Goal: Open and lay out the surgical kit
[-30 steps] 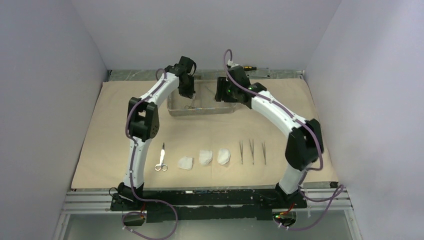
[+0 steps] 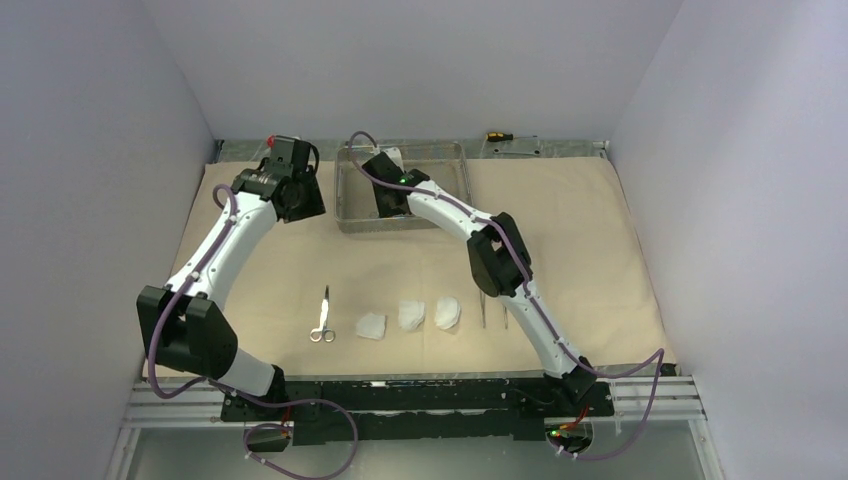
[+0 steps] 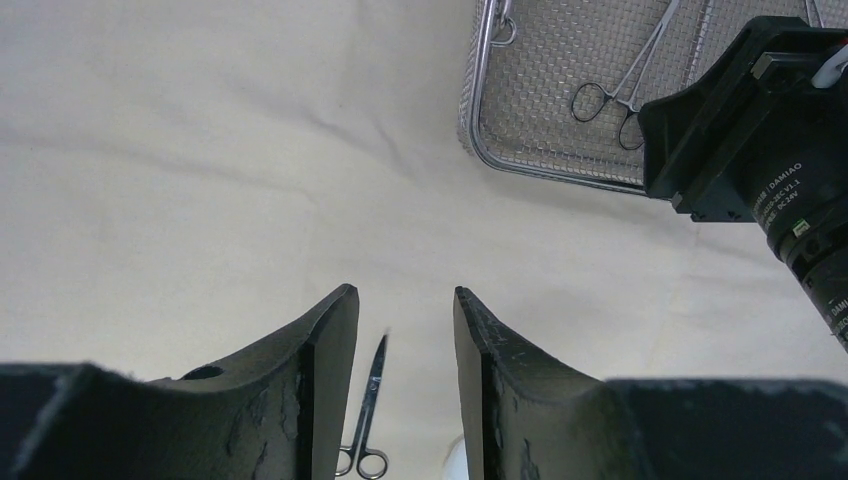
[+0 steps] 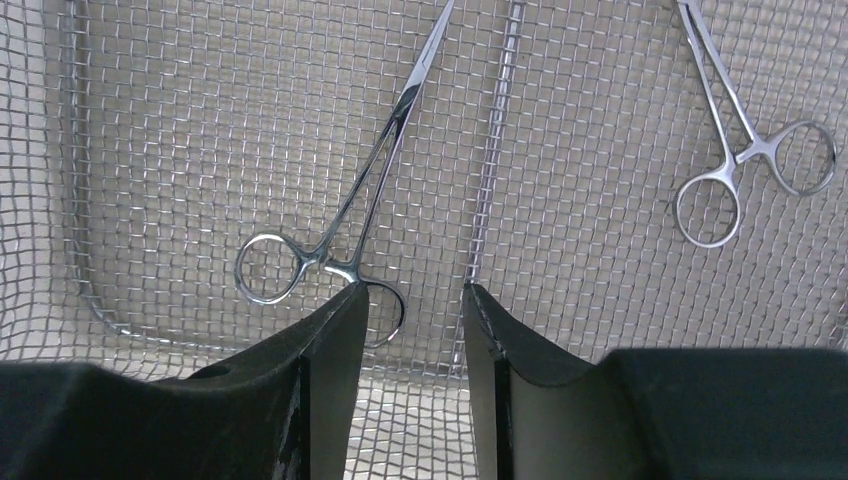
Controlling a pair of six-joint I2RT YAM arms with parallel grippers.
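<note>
My right gripper is open over the wire tray (image 2: 452, 212), low beside a long hemostat (image 4: 340, 271) lying in it; a second ring-handled clamp (image 4: 760, 150) lies to the right of a divider bar. My left gripper hangs open over the cloth left of the tray, nothing between its fingers. Scissors (image 2: 323, 315) lie on the cloth at the front left, with white gauze pieces (image 2: 410, 314) beside them and tweezers (image 2: 483, 307) further right, partly hidden by the right arm in the top view.
Bare cloth (image 2: 580, 240) spreads right of the tray and between the tray and the laid-out items. A screwdriver (image 2: 500, 136) lies on the back ledge. Walls stand at the back and both sides.
My left gripper has moved left, out from over the tray to the cloth beside it. My right gripper has moved left and is over the tray's interior.
</note>
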